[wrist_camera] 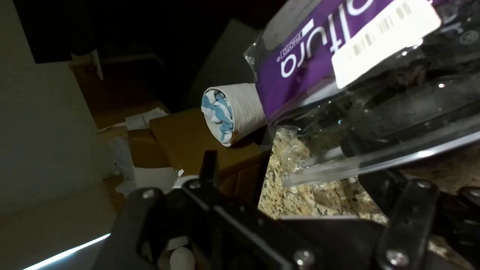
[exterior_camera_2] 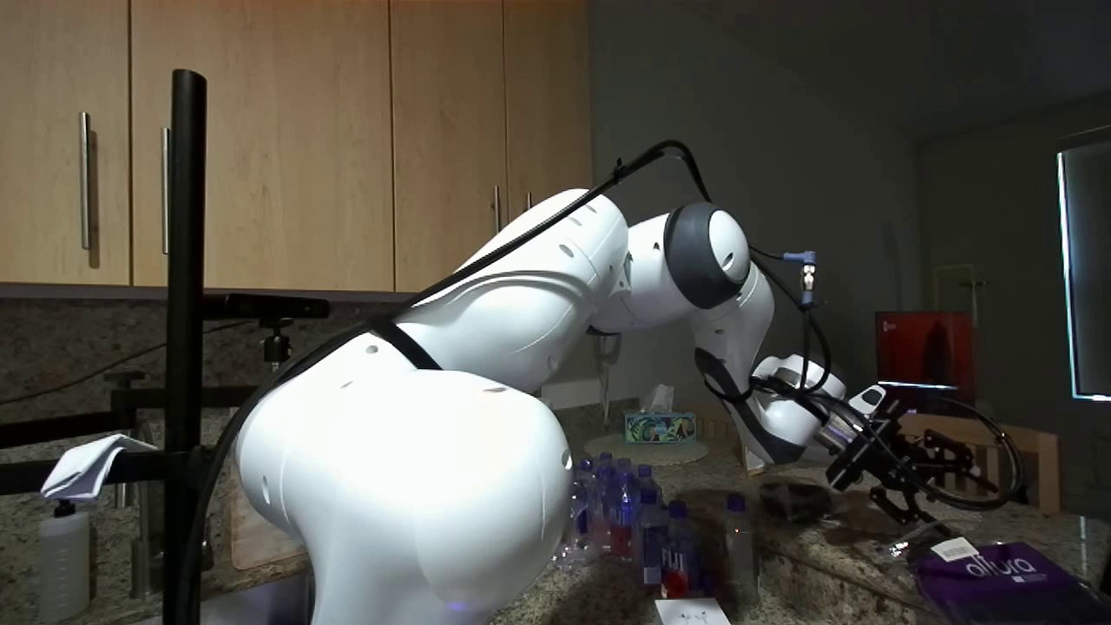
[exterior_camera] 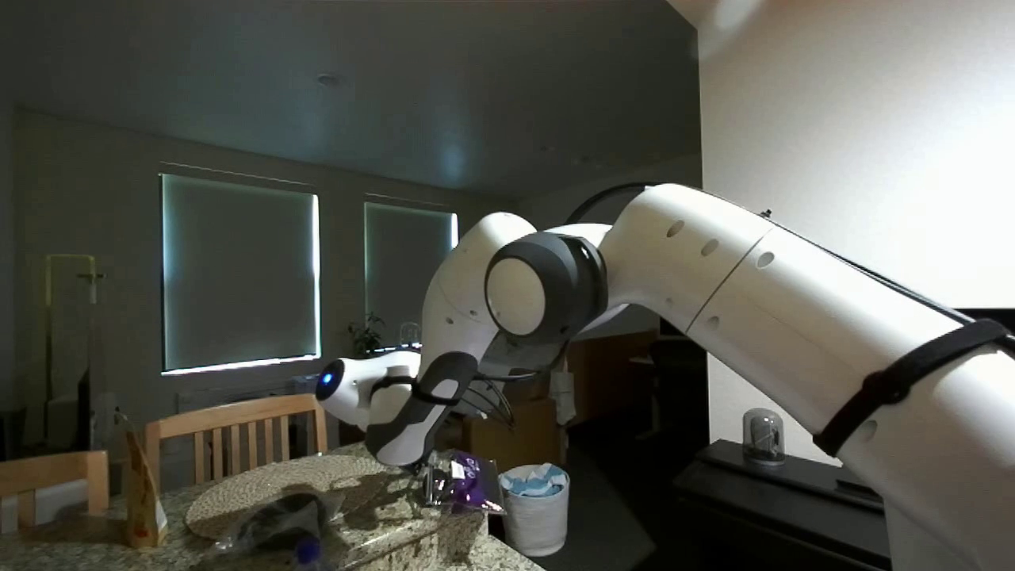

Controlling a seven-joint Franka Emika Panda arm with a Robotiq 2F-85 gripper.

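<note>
A clear plastic package with a purple "altura photo" label [wrist_camera: 310, 58] lies by the counter's end, its label part reaching toward the edge. In the second exterior view the same purple package [exterior_camera_2: 1000, 578] rests just below my gripper [exterior_camera_2: 930, 481], whose fingers are spread. From the wrist, my gripper is open, and the package's clear edge crosses the space at its right finger [wrist_camera: 382, 186], partly covering that fingertip. I cannot tell whether they touch. The first exterior view shows the purple package [exterior_camera: 468, 484] too, but the wrist hides most of the fingers there.
A white bin [exterior_camera: 535, 523] with a blue-and-white liner stands on the floor beyond the counter edge. On the counter are a round woven mat [exterior_camera: 247, 490], a dark bagged item [exterior_camera: 281, 523] and several water bottles [exterior_camera_2: 622, 510]. Wooden chairs [exterior_camera: 238, 428] stand behind.
</note>
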